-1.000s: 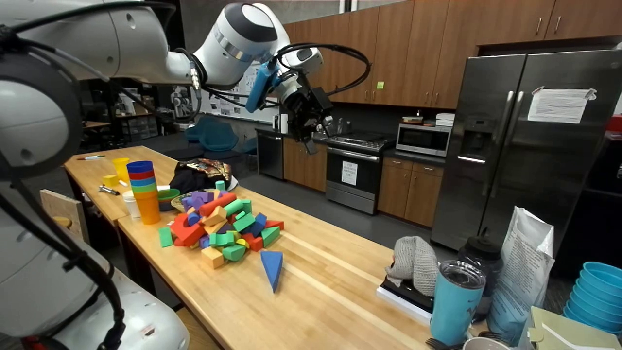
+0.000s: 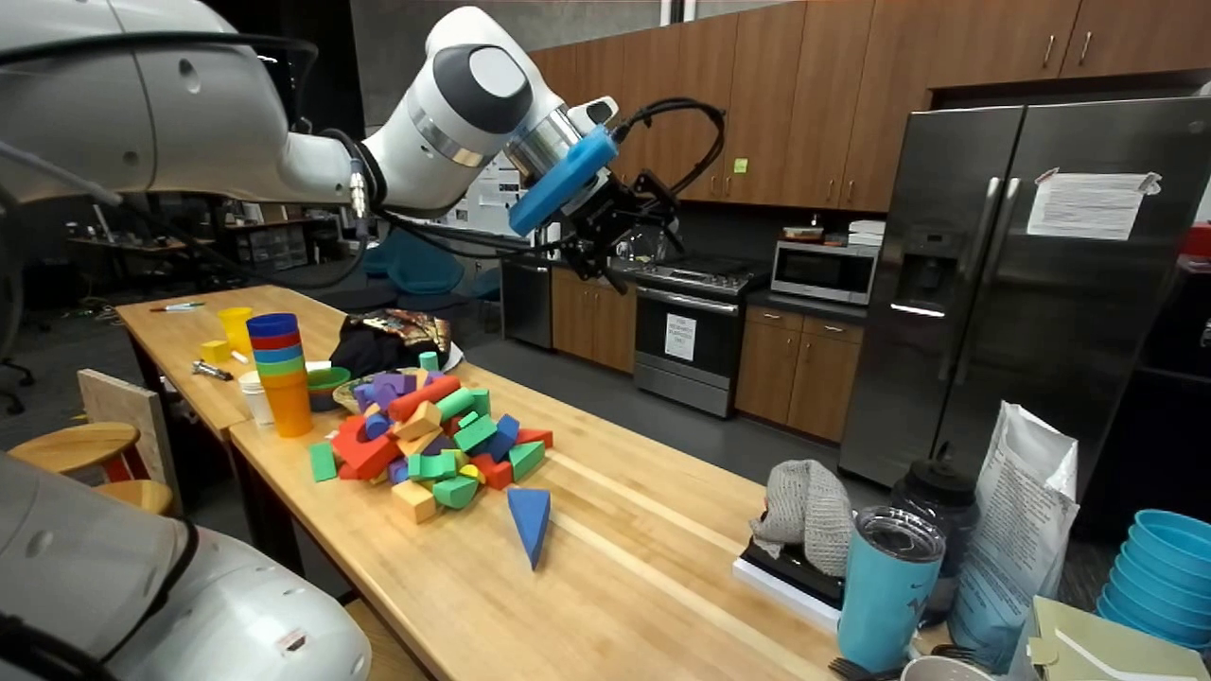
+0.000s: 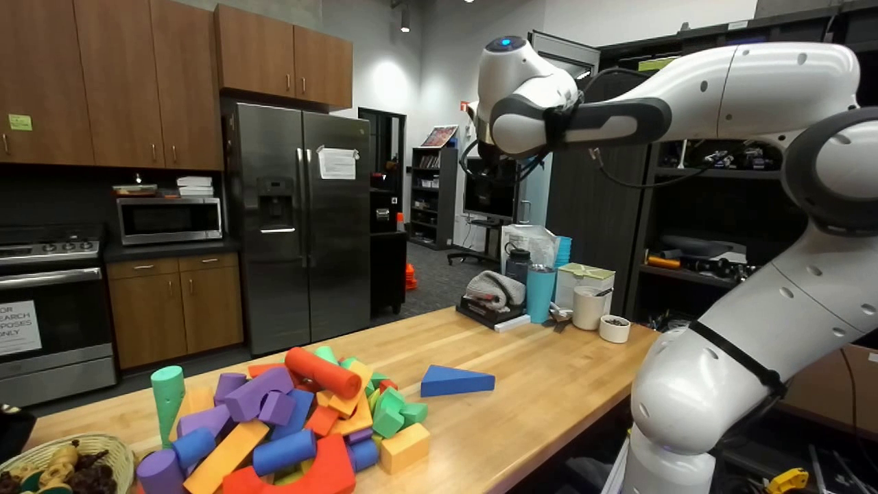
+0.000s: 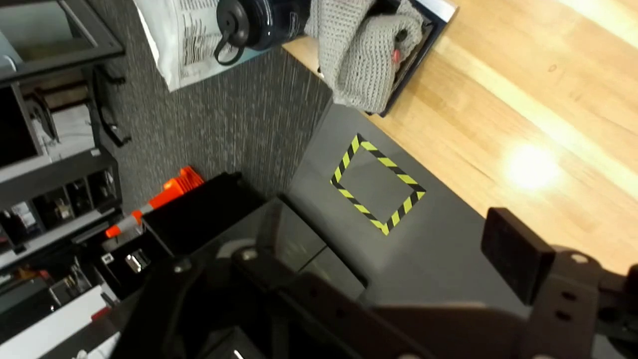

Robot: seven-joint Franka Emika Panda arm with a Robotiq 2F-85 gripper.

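My gripper (image 2: 644, 259) is high above the far side of the table in exterior view 1, well clear of everything on it. In the wrist view the gripper has its dark fingers wide apart, nothing between them; the left one is blurred. On the table lies a heap of coloured foam blocks (image 2: 420, 437), mainly red, green, blue, orange and purple. Apart from the heap rests a blue triangular block (image 2: 530, 522), also visible as a blue wedge (image 3: 457, 381) in exterior view 2. Neither blocks nor wedge appear in the wrist view.
Stacked cups (image 2: 284, 380) stand behind the heap, and a wicker basket (image 3: 115, 451) beside it. A grey knit cloth (image 2: 808, 516), a blue tumbler (image 2: 891, 590) and a dark bottle (image 4: 263, 24) crowd the other end. Bare tabletop (image 2: 636, 545) lies between.
The arm has shifted and turned at the wrist. The gripper has moved slightly right in exterior view 1 and is tilted differently. Blocks and other table objects have stayed put.
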